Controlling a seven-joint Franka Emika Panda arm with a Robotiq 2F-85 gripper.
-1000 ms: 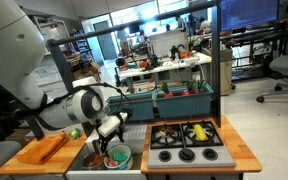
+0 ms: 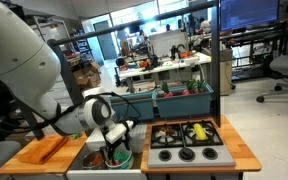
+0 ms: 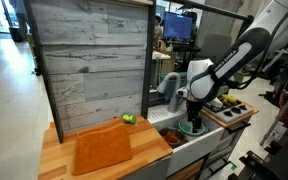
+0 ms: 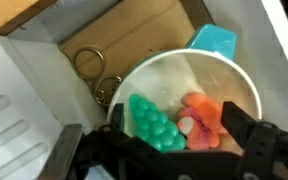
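Note:
My gripper points down over a white bowl (image 4: 227, 75), its two dark fingers spread apart on either side of the frame. In the bowl lie a bunch of green grapes (image 4: 156, 128) and an orange and pink item (image 4: 201, 122). Between the fingers is a gap through which the grapes show, and nothing is gripped there. A teal handle (image 4: 214, 40) sticks out from the bowl's rim. Exterior view 1 has the gripper (image 2: 114, 152) low at the bowl (image 2: 124, 162); the fingertips' exact height above the contents is hard to tell.
The bowl sits in an open drawer with a pair of scissors (image 4: 106, 88) beside it. Right of the drawer is a stove (image 2: 188, 155) with a yellow item (image 2: 200, 131) on top. An orange cloth (image 3: 101, 146) lies on the wooden table.
The arm has come down, bringing the gripper lower over the bowl in the drawer. The bowl and the things on the table stay where they were.

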